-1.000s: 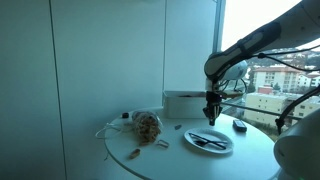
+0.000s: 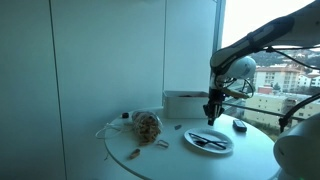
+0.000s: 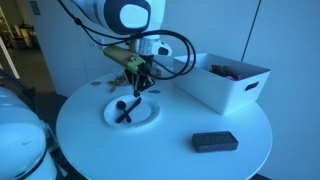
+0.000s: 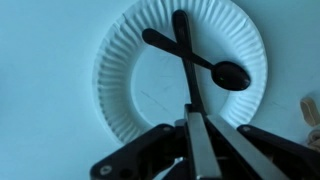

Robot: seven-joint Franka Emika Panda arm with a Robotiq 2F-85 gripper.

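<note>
A white paper plate (image 4: pixel 112 75) with a fluted rim lies on the table. On it a black spoon (image 4: pixel 230 76) crosses a second black utensil (image 4: pixel 181 30), whose lower end is hidden behind my fingers in the wrist view. From the side, my gripper (image 2: pixel 210 122) hangs just above the plate, pointing down, with a small gap below its tips. Its fingers (image 4: pixel 203 150) stand close together and look shut, with nothing visibly held. The same plate (image 3: pixel 150 118) and spoon (image 3: pixel 121 106) show in exterior view 2, under the arm.
A white bin (image 3: pixel 229 92) with dark contents stands at the back of the table. Near it lies a dark block (image 3: pixel 214 142). A crumpled bag (image 2: pixel 146 126) and small tan pieces (image 2: pixel 162 144) are on the other side. The table's front is clear.
My gripper has shifted or turned slightly above the plate. The plate, the utensils and the other things have not moved.
</note>
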